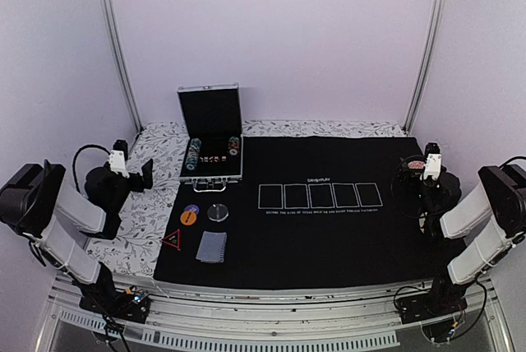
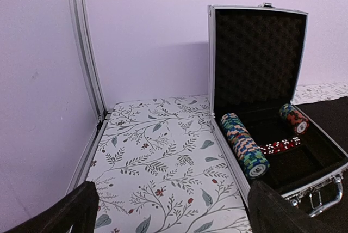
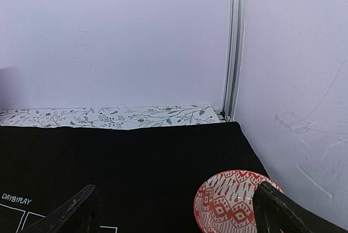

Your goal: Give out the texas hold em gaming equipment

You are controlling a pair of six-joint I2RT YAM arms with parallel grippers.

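Observation:
An open silver case [image 1: 210, 178] stands at the back left of the black mat [image 1: 320, 253]. Inside it lie a long row of chips [image 2: 244, 146], a shorter stack of chips [image 2: 294, 118] and a row of red dice [image 2: 279, 145]. Left of the mat's middle are a purple disc [image 1: 191, 208], an orange disc [image 1: 188, 218], a clear round disc [image 1: 218, 212], a red triangle [image 1: 172, 239] and a deck of cards [image 1: 211, 247]. My left gripper is open and empty, left of the case. At the right side my right gripper stands open, also empty.
A red-and-white patterned bowl [image 3: 231, 203] sits at the mat's right, partly behind a right finger. White card outlines [image 1: 320, 196] run across the mat's middle. A cream mug stands at the mat's front right, mostly hidden under the right arm; walls close both sides.

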